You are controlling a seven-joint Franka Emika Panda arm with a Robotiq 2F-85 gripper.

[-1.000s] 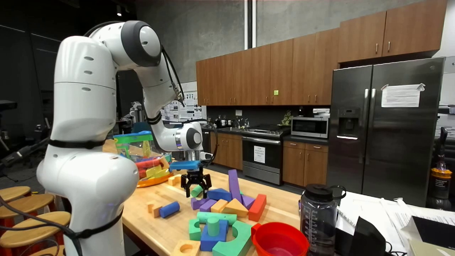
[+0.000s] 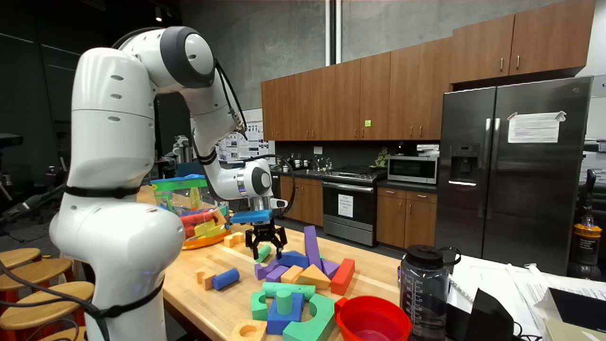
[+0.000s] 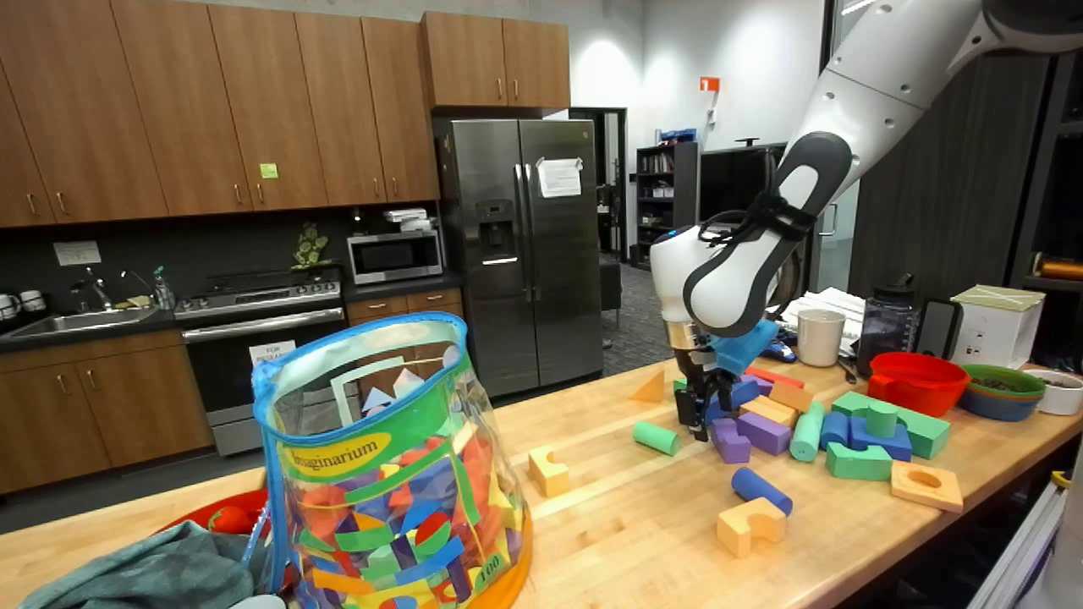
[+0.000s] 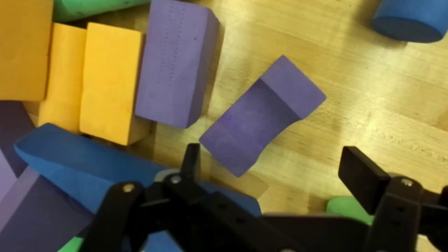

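Note:
My gripper is open above the table, its two black fingers wide apart with nothing held between them. Ahead of the fingertips in the wrist view lies a purple notched block [image 4: 262,119] on the wood. A blue block [image 4: 100,168] runs partly under the left finger [image 4: 191,161]. Near the right finger [image 4: 361,178] a green cylinder [image 4: 348,208] shows in part, the rest hidden by the gripper. Exterior view 2 has the gripper [image 3: 700,431] at the left edge of the block group, beside the green cylinder [image 3: 656,437].
A purple rectangular block [image 4: 176,63] and yellow blocks [image 4: 110,79] crowd the left. Green and blue blocks, a red bowl [image 2: 372,321] and a dark bottle [image 2: 423,290] stand toward the near end. A clear bag of blocks [image 3: 396,507] sits at the far end. Scattered blocks lie on the tabletop [image 3: 629,528] between.
My gripper has shifted slightly to the right in exterior view 1, toward the leaning purple block. The blocks have not moved.

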